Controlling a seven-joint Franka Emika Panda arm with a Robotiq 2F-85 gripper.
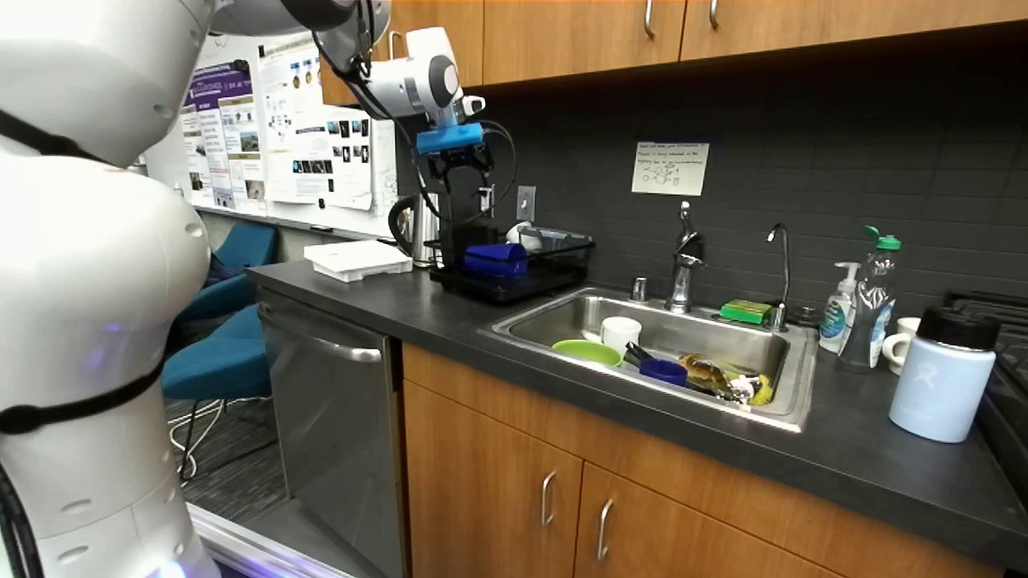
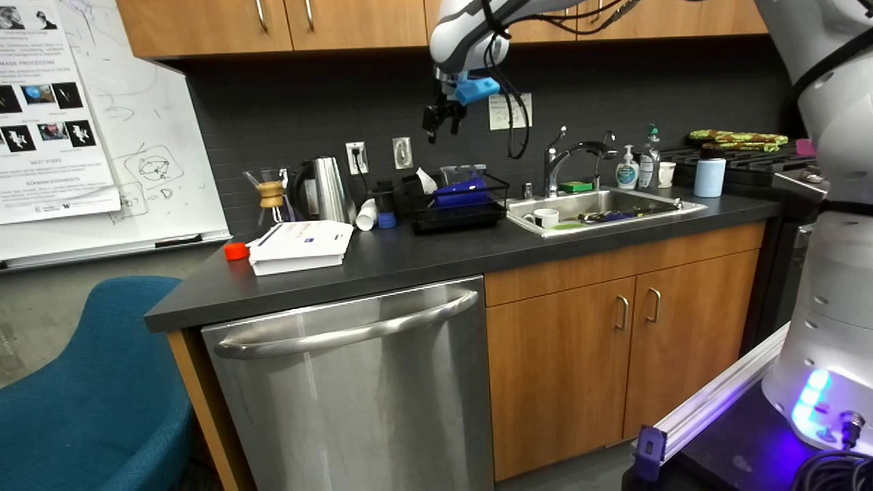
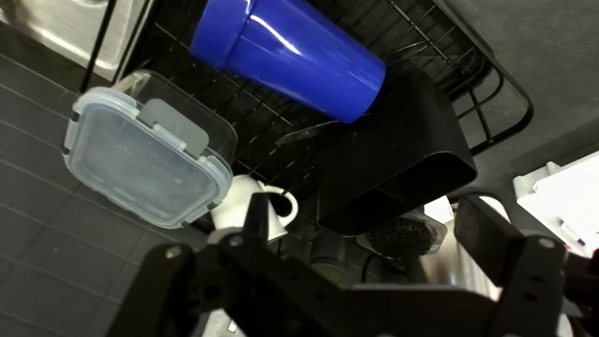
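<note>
My gripper is open, its two dark fingers spread wide with nothing held between them. It hangs high above the left end of the dish rack (image 1: 576, 252), well clear of it, and in exterior view 2 the gripper (image 2: 442, 123) appears against the dark backsplash. In the wrist view, a black two-slot holder (image 3: 387, 151) stands in the rack, its mouth facing the camera. A blue cup (image 3: 303, 56) lies on its side beside the holder. Also there are a clear lidded container (image 3: 146, 163) and a white mug (image 3: 238, 202), partly hidden by a finger.
Left of the rack stand a metal kettle (image 2: 327, 188) and a white stack of trays (image 2: 299, 245). On the other side, the sink (image 1: 797, 371) holds a white cup (image 1: 619, 332), a green bowl (image 1: 588, 352) and other dishes. Wooden cabinets (image 1: 578, 38) hang close above the arm.
</note>
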